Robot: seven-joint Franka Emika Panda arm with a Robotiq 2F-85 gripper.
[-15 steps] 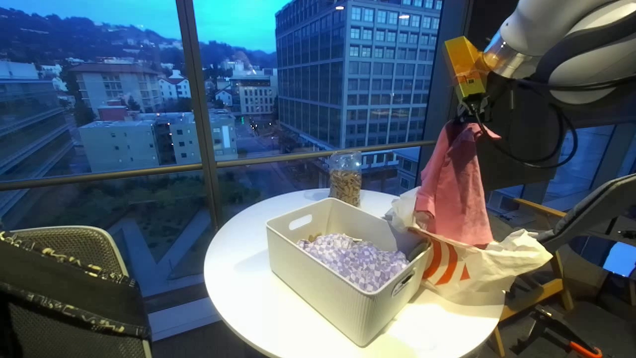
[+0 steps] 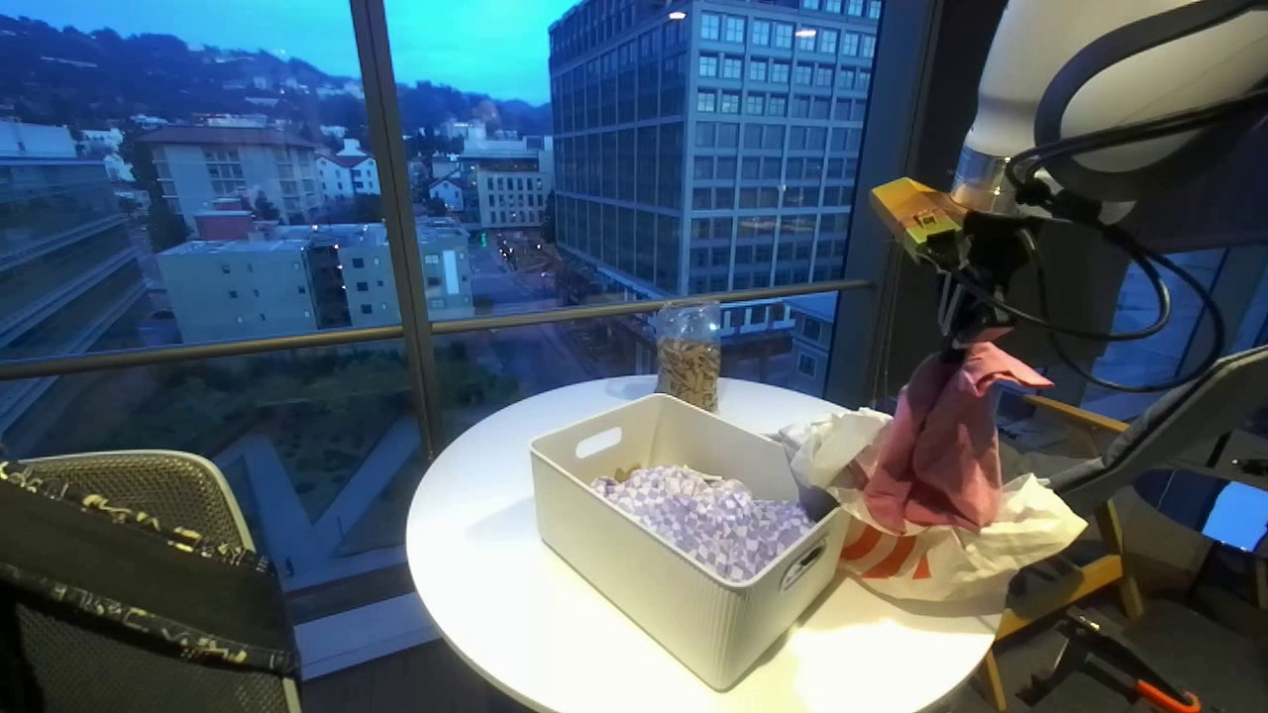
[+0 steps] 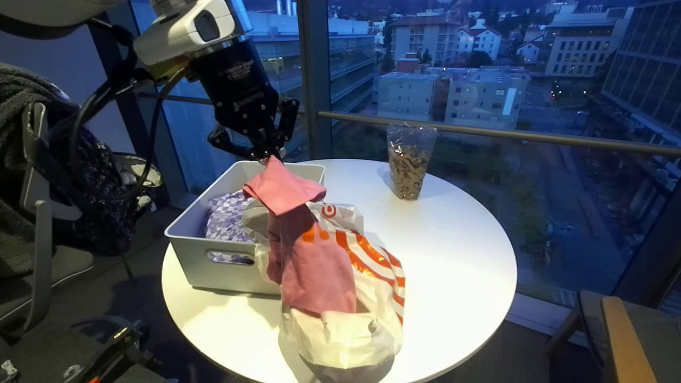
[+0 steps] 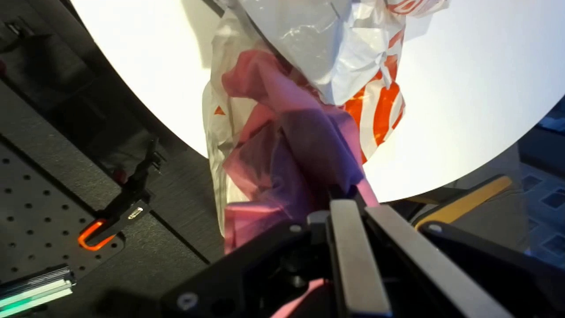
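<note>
My gripper point(image 3: 271, 158) is shut on the top of a pink cloth point(image 3: 313, 265), pinching it at one corner. From there the cloth hangs down over a white plastic bag with red stripes point(image 3: 376, 268), its lower part lying against or in the bag's mouth; which one is hard to tell. In the wrist view the cloth point(image 4: 312, 138) runs from the fingers point(image 4: 357, 254) down to the bag point(image 4: 339, 47). Beside the bag stands a light grey bin point(image 2: 642, 570) holding a purple-and-white patterned cloth point(image 2: 713, 511).
A clear bag of brown pieces point(image 3: 408, 169) stands upright near the window side of the round white table point(image 3: 459, 255). Bare tabletop lies between it and the striped bag. Chairs surround the table, one with a wooden armrest point(image 3: 629, 338).
My gripper has come down and a little to the right in exterior view 1, tilting as it moved. The pink cloth has sunk with it and now bunches lower over the bag.
</note>
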